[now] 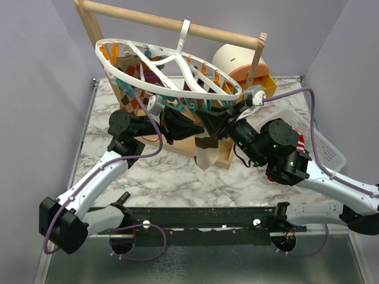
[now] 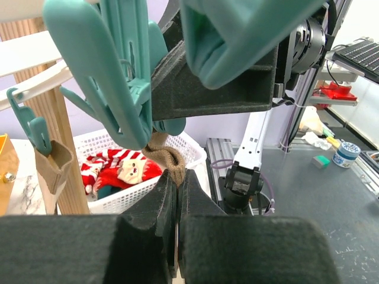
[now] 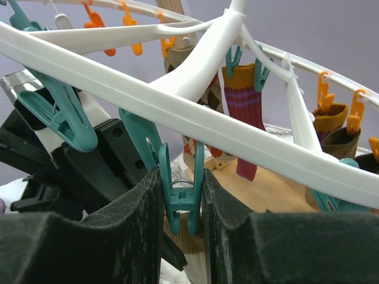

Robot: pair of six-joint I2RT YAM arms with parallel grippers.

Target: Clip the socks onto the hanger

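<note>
From the round white hanger (image 1: 177, 93) hang teal and orange clips, several with socks in them. A brown and cream sock (image 1: 206, 155) dangles below its front rim. My left gripper is shut on the brown cuff (image 2: 163, 155) of that sock, just under the rim. Between the fingers of my right gripper a teal clip (image 3: 182, 200) is squeezed. The sock's cuff (image 3: 188, 241) shows right at the lower end of this clip. Whether the cloth lies between the clip's jaws is hidden.
A wooden stand (image 1: 160, 21) carries the hanger. At the right is a white basket (image 1: 323, 151) with red and white socks. An orange and yellow container (image 1: 265, 87) sits behind. Both grippers are crowded close together under the rim; the front marble tabletop (image 1: 172, 189) is mostly clear.
</note>
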